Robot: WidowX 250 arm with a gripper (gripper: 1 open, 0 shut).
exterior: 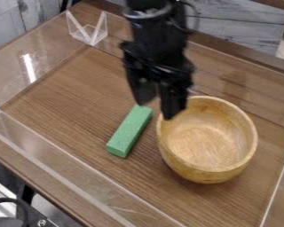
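The black robot gripper [158, 102] hangs in the upper middle of the camera view, blurred, with its two prongs apart and nothing visible between them. Below its left prong lies a green rectangular block [130, 131] on the wooden surface. To the lower right sits a round, empty tan bowl [208, 158], under the gripper's right prong.
A clear plastic object [88, 28] stands at the upper left. The wooden surface [56, 124] is open on the left. A grey board [245, 27] is behind at the top right. A dark object shows at the bottom left corner.
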